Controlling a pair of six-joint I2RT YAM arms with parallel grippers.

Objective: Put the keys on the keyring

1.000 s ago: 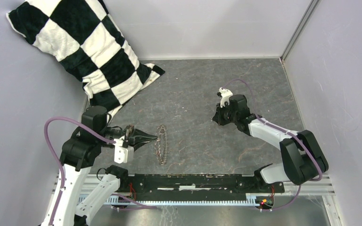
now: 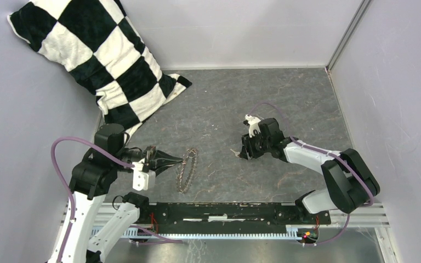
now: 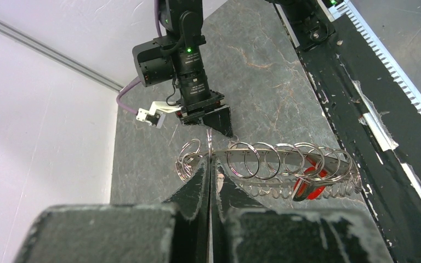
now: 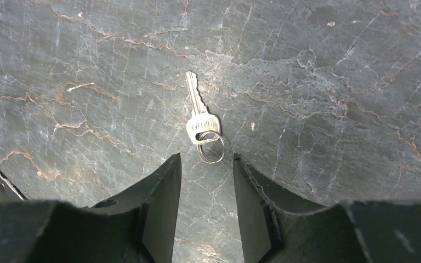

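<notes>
My left gripper is shut on the keyring (image 3: 277, 160), a thin metal loop carrying several small wire rings and a red-and-black clip (image 3: 309, 184). In the top view the keyring (image 2: 186, 170) hangs from the tips of the left gripper (image 2: 182, 160). A single silver key (image 4: 199, 112) with a small split ring (image 4: 212, 154) through its head lies flat on the grey surface in the right wrist view. Over it, my right gripper stands open, nothing held, with the split ring showing between its fingertips and the key's blade pointing away.
A black-and-white checkered cloth (image 2: 109, 60) covers the back left corner. Pale walls (image 2: 394, 109) bound the sides and back, and a dark rail (image 2: 225, 216) runs along the front. Most of the grey tabletop (image 2: 219, 109) is bare.
My right gripper has moved left and toward the front, bringing the key there and letting it go. The left arm stays put, while the keyring hanging from it has swung, its lower end shifting left.
</notes>
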